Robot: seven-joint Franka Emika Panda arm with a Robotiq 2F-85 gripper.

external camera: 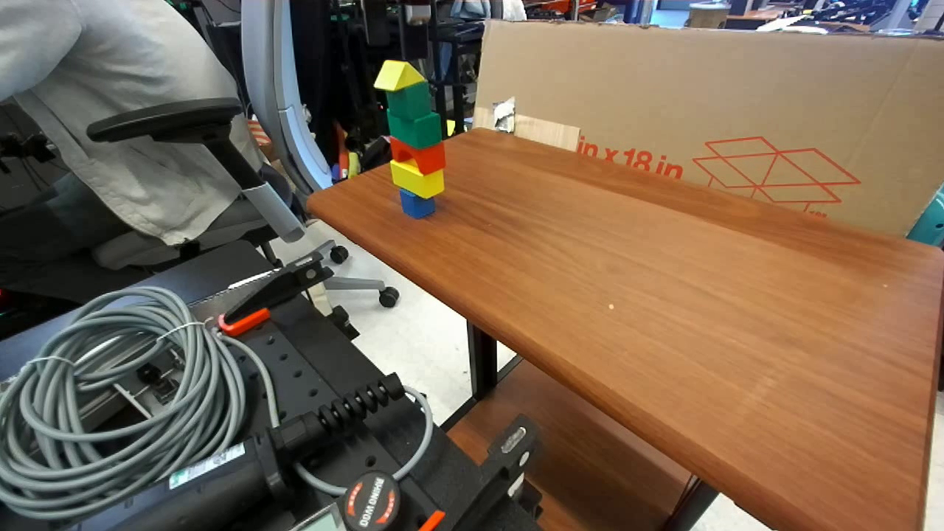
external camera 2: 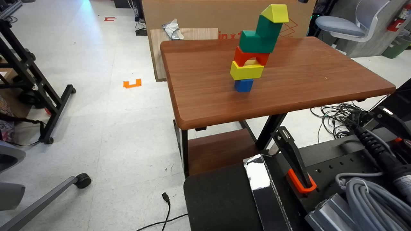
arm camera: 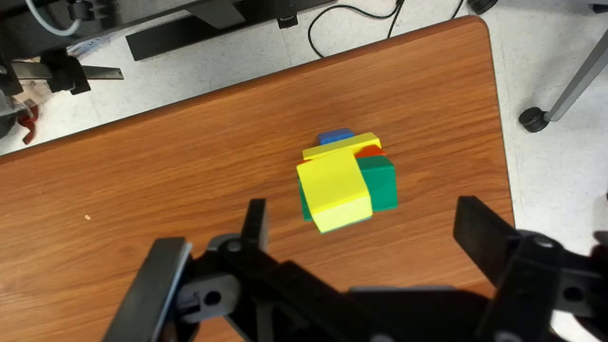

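Observation:
A tower of blocks stands on the brown table near one end. At its foot is a blue block (external camera 2: 243,85), with a yellow block (external camera 2: 247,71) on it and a red arched block (external camera 2: 252,56) above that. Higher come green blocks (external camera 2: 256,41), and a yellow wedge-topped block (external camera: 398,76) crowns the stack. Seen from above in the wrist view, the yellow top block (arm camera: 335,188) covers much of the tower. My gripper is open above the tower, its fingers wide apart and nothing held. The second exterior view shows only a fingertip of the gripper, at the top edge.
Apart from the tower, the table (external camera: 672,327) is clear. Behind it stands a large cardboard sheet (external camera: 708,106). A black cart surface with coiled grey cable (external camera: 124,398) lies alongside. In the first exterior view, a seated person (external camera: 133,115) is beyond the table's end.

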